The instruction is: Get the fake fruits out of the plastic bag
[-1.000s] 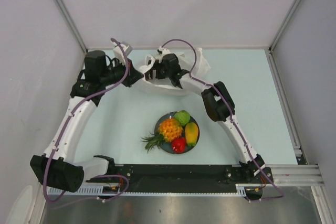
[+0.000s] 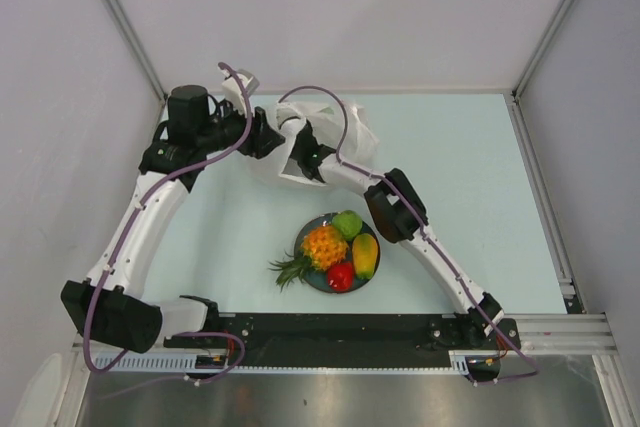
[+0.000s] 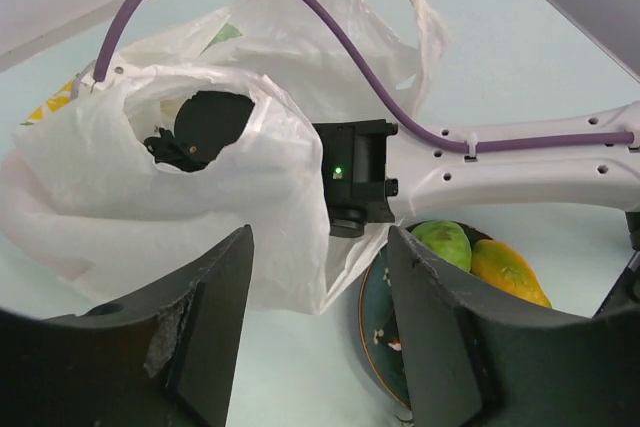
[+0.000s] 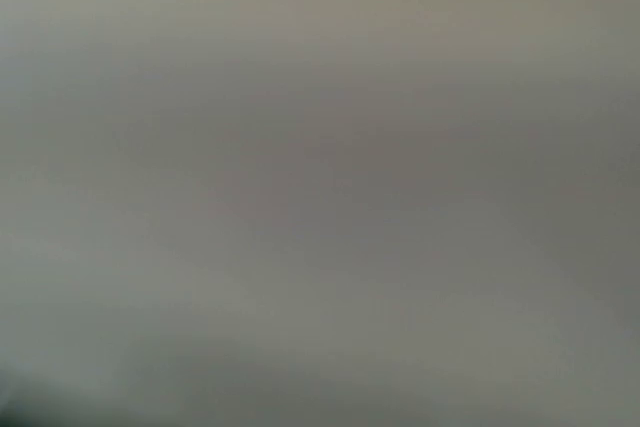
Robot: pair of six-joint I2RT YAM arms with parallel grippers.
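The white plastic bag [image 3: 200, 227] lies at the table's far side, its mouth toward the right arm. My right gripper is inside the bag, its fingers hidden by the film; the right wrist view is only a grey blur. My left gripper stands open beside the bag, with no bag edge pinched between its fingertips. In a dark plate [image 2: 315, 283] sit a pineapple [image 2: 325, 246], a green round fruit [image 2: 347, 224], a yellow fruit [image 2: 364, 256] and a red fruit [image 2: 339, 276]. Whether fruit is inside the bag cannot be told.
A purple cable [image 3: 350, 42] arches over the right arm [image 3: 520, 162] and the bag. Bare table [image 2: 470, 207] stretches to the right of the right arm. A back wall [image 2: 330, 22] rises just behind the bag.
My left gripper was shut on the bag's rim and is now open. My right arm has shifted left and deeper into the bag, whose near side has slid left with it.
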